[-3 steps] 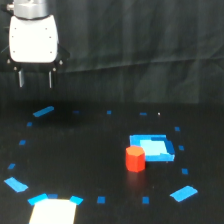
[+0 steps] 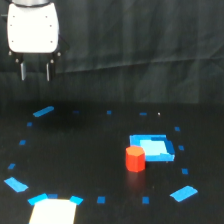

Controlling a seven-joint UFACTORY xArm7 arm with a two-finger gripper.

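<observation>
My white gripper (image 2: 36,73) hangs at the upper left, well above the dark table. Its two thin dark fingers stand apart, with nothing visible between them. A red-orange six-sided block (image 2: 135,158) is right of the table's middle. Directly behind it is a shallow blue tray (image 2: 167,157) with a white piece (image 2: 154,147) in it. The block overlaps the tray's front left edge in this view; whether they touch, I cannot tell. A pale cream item (image 2: 53,212) is partly cut off at the bottom edge, left of centre.
Several small blue marks dot the black table, with larger blue strips at the left (image 2: 15,185) and right (image 2: 184,193). A dark curtain (image 2: 140,50) hangs behind. The table's middle left is clear.
My gripper has risen a little, and its fingers look slightly closer together in the view. The block, tray and cream item have stayed put.
</observation>
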